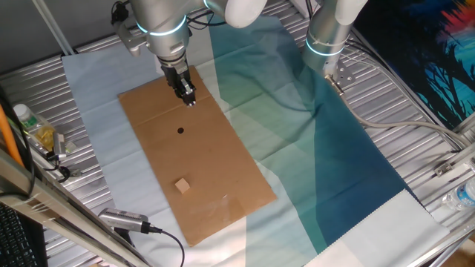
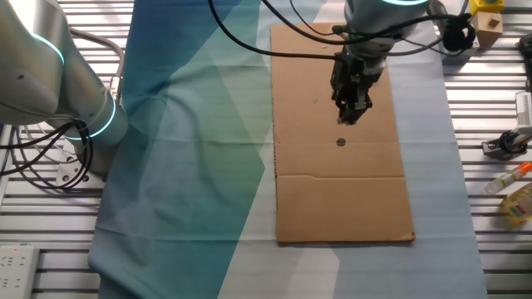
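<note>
A small wooden block (image 1: 182,185) rests on the cardboard sheet (image 1: 230,167), toward its near end in exterior view 1. A flat black dot (image 1: 180,130) marks the cardboard nearer its far end; this dot (image 2: 341,142) also shows in exterior view 2. My gripper (image 1: 191,103) hangs over the far part of the sheet, well apart from the block. From the other side, the gripper (image 2: 347,121) appears just above the dot in the picture. Its fingertips look close together, but whether they are shut is unclear. The block cannot be made out in exterior view 2.
Under the cardboard lies a wrinkled blue, green and white cloth (image 2: 183,191). A silver cylindrical device (image 1: 123,219) with a cable stands near the cardboard's left edge. Bottles (image 2: 519,202) and small items sit off the cloth. Most of the cardboard is clear.
</note>
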